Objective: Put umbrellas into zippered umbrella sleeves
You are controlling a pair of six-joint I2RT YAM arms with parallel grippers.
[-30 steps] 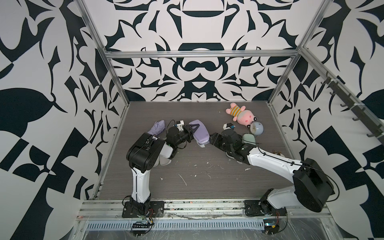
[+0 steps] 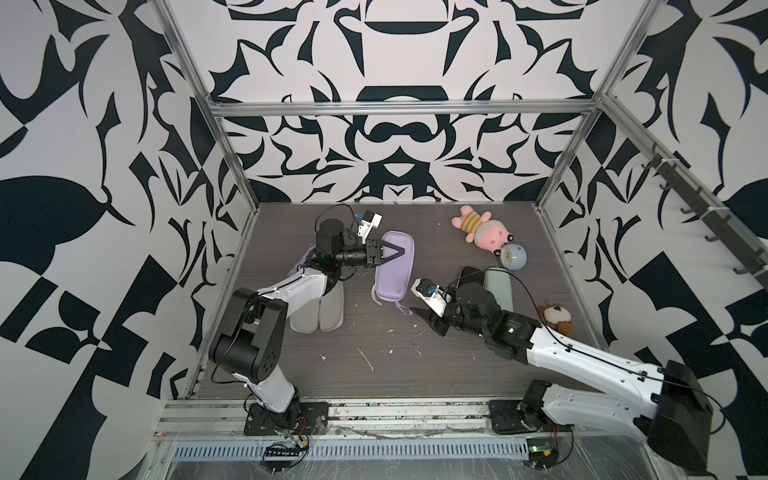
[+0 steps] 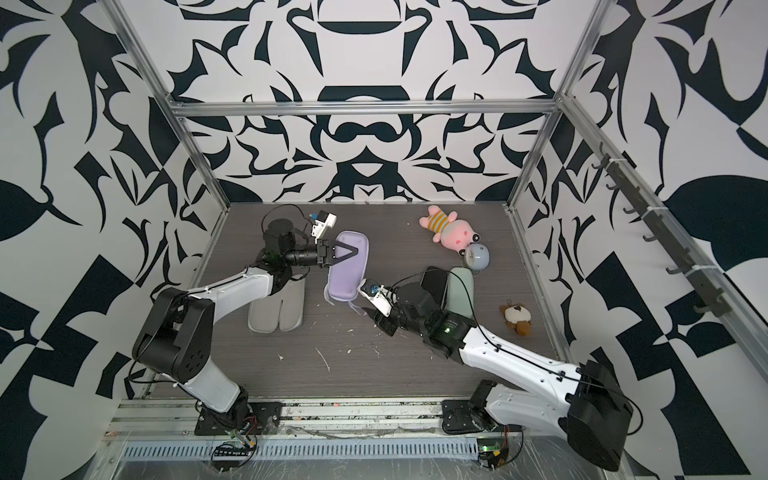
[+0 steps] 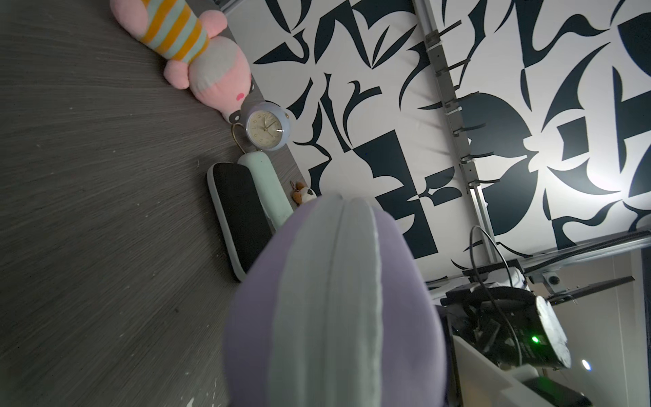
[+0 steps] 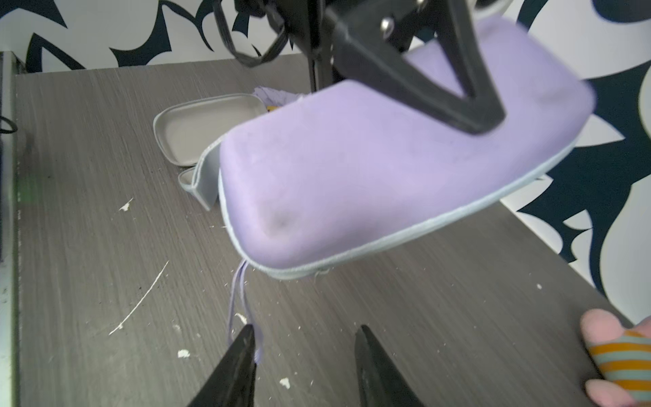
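Observation:
My left gripper is shut on a lilac zippered sleeve, holding it up over the middle of the table, its pale zip facing the left wrist camera and a thin pull strap dangling. My right gripper is part open, below and to the right of the sleeve, nothing between its fingers. At the left of the table lie a pale grey opened sleeve and some crumpled lilac fabric, partly hidden. On the right lie a black case and a mint case.
A pink striped plush, a round clock and a small brown-and-white toy sit along the right. The table's front middle is mostly bare.
The left arm has raised the sleeve and shifted it slightly. The right arm has drawn back toward the front, below the sleeve's lower end.

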